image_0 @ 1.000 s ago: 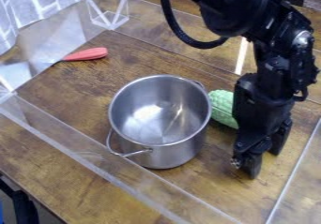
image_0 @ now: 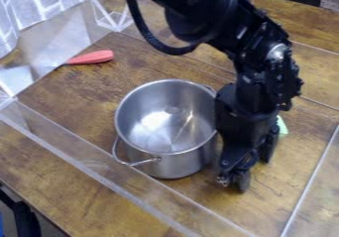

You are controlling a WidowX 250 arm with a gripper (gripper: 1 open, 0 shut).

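Note:
A steel pot (image_0: 157, 132) with side handles stands in the middle of the wooden table (image_0: 79, 162). My black gripper (image_0: 245, 172) is down at the table just right of the pot, beside its wall. A small bit of a green corn (image_0: 280, 124) shows behind the gripper's right side; the rest is hidden by it. Whether the fingers are open or shut, or hold the corn, I cannot tell.
A red-handled utensil (image_0: 87, 58) lies at the upper left. Clear plastic barriers border the area on the left, front and right. The table's back is mostly free.
The arm and gripper have moved left toward the pot, now covering most of the corn, which was visible between pot and gripper.

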